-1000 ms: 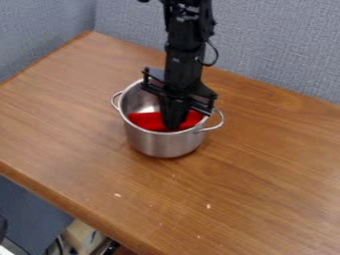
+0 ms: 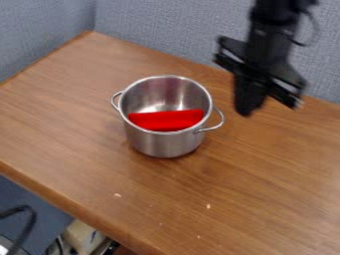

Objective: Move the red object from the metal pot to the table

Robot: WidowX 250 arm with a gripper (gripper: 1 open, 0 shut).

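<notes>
The red object lies inside the metal pot, low against its near side, with the pot's rim hiding part of it. Up and to the right of the pot, above the table, my black gripper hangs well clear of the pot. Motion blurs it, and the fingers are hard to make out. Nothing red shows at the gripper.
Wire handles stick out at the pot's left and right sides. Bare wood extends to the left, right and front of the pot. Grey walls stand behind the table, and dark cables show beyond its front-left edge.
My gripper has risen out of the pot and swung to the right, away from it. The red object and the pot stay where they were.
</notes>
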